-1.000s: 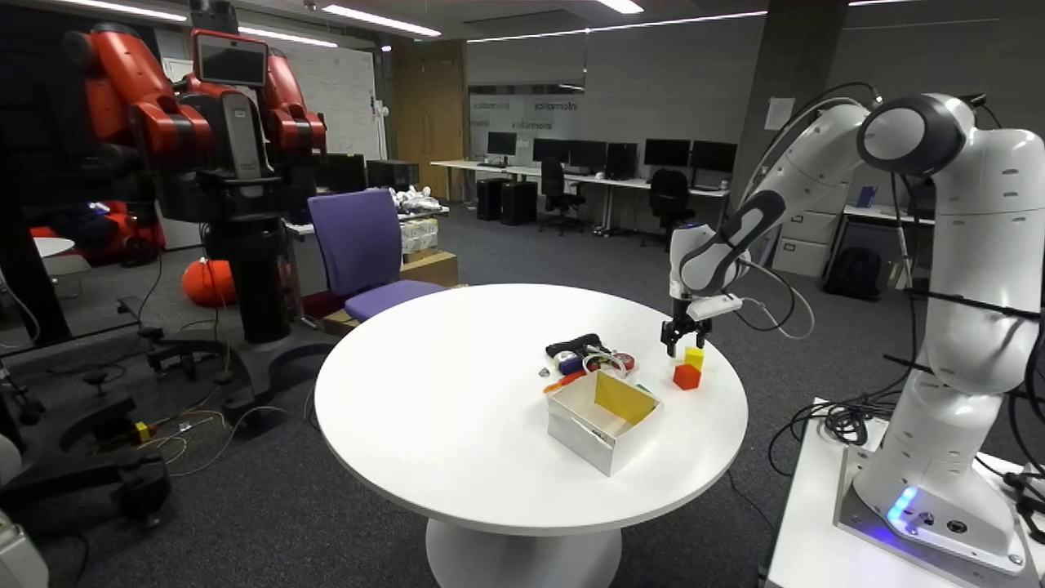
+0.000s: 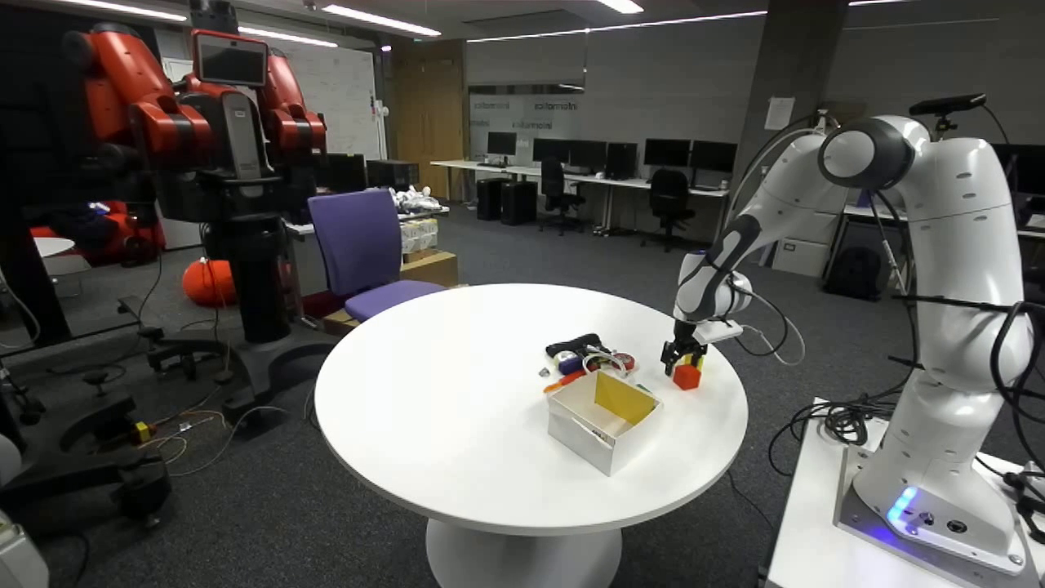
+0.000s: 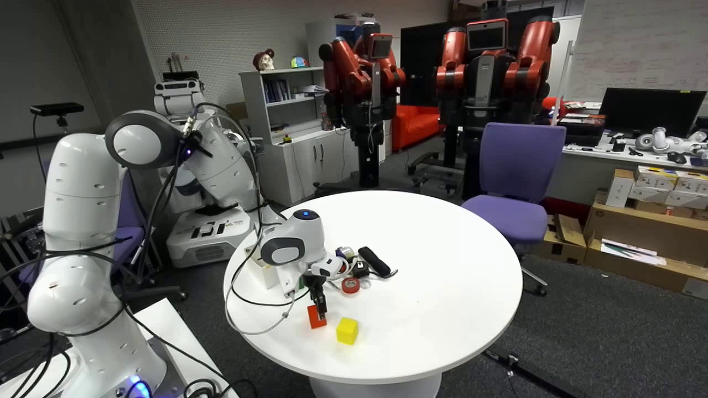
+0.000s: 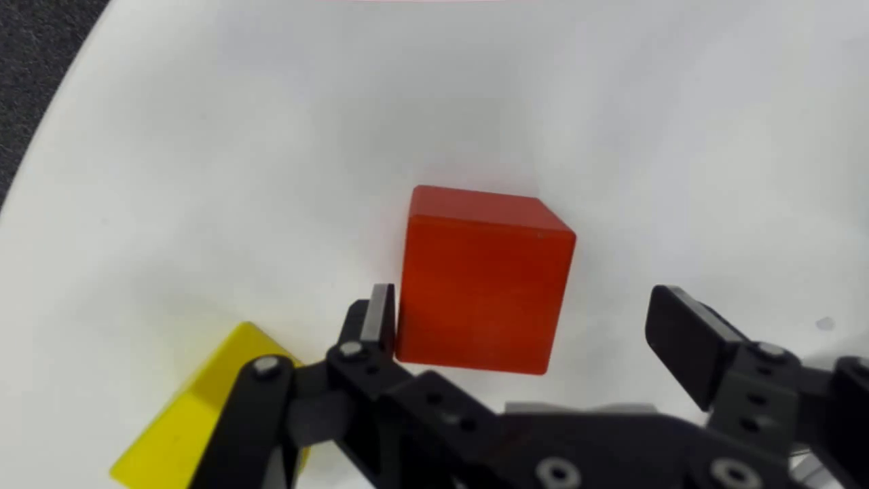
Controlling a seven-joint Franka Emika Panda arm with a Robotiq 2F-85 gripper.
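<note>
A red cube (image 4: 485, 297) rests on the white table, and in the wrist view it lies between the fingers of my gripper. The fingers stand wide apart. The left finger (image 4: 379, 318) is right beside the cube's left side; whether they touch I cannot tell. A clear gap separates the cube from the right finger (image 4: 692, 342). Close by sits a yellow cube (image 3: 347, 330), partly covered by the left finger in the wrist view. In exterior view 1 my gripper is low over the table, just behind the red cube (image 2: 687, 376).
An open box (image 2: 598, 431) stands near the cubes. Behind it lies a cluster of small items, including a black case (image 3: 375, 261) and a red tape roll (image 3: 350, 285). The table's edge is close to the cubes; its other side is clear.
My gripper has come down to the table, close to the red cube, and now partly hides the yellow cube in exterior view 1. Both cubes appear unmoved.
</note>
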